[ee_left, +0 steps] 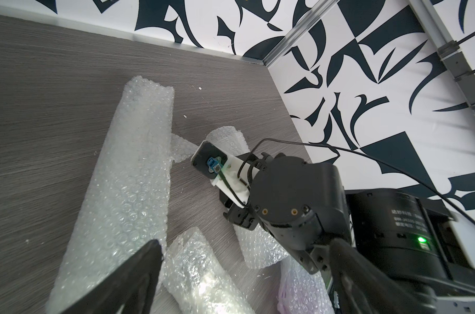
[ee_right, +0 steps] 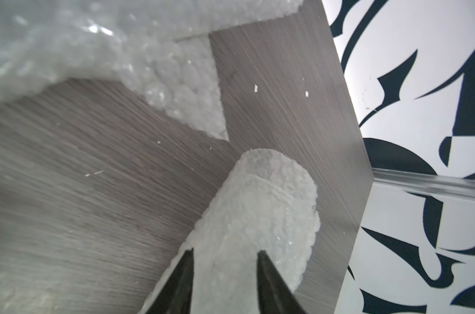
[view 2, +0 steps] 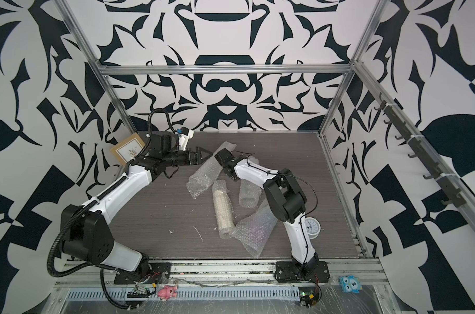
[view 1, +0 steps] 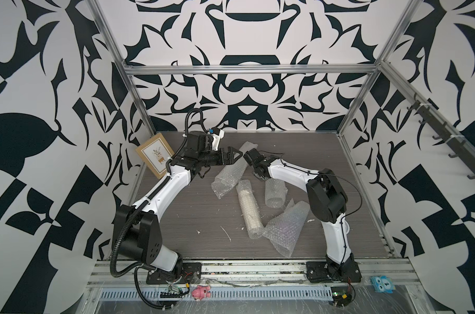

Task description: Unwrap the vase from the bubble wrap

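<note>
Several bubble-wrapped bundles lie on the table; which one holds the vase I cannot tell. The back-left bundle (view 1: 228,177) is long and clear, with a loose flap (ee_right: 187,86) beside it in the right wrist view. My left gripper (view 1: 236,153) is over that bundle, its fingers (ee_left: 135,280) wide apart and nothing between them. From the right, my right gripper (view 1: 250,156) hangs near the bundle's far part. Its fingertips stand apart, nothing held; behind them the right wrist view shows a second wrapped roll (ee_right: 263,209), partly hidden by my right arm from above.
A whitish wrapped roll (view 1: 249,209) lies mid-table, touching a purplish wrapped bundle (view 1: 288,227) at the front. A framed picture (view 1: 156,155) leans at the left wall. A white clock (view 2: 311,227) stands by my right arm's base. The front-left table is clear.
</note>
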